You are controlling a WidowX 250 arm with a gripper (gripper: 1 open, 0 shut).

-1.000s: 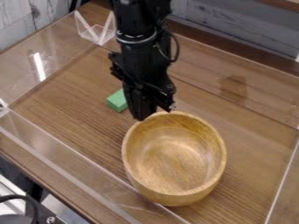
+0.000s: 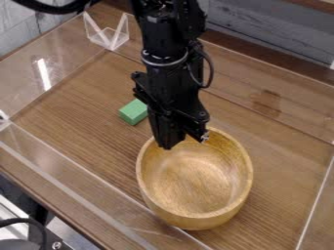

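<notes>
The black robot arm hangs from the top centre, its gripper (image 2: 173, 135) low over the back rim of a round light wooden bowl (image 2: 196, 190). Its fingertips are dark and small against the bowl, so whether they are apart or hold anything cannot be told. A small green block (image 2: 132, 111) lies on the wooden table behind the bowl, just left of the arm, partly next to the gripper's body.
The wooden table (image 2: 72, 117) is clear on the left and right. Clear plastic pieces (image 2: 107, 29) stand at the back left and left edge. A grey wall runs along the back, and black cables lie at the lower left.
The arm's body has shifted slightly to the right and front; the gripper has moved further over the bowl. The bowl and green block have not visibly moved.
</notes>
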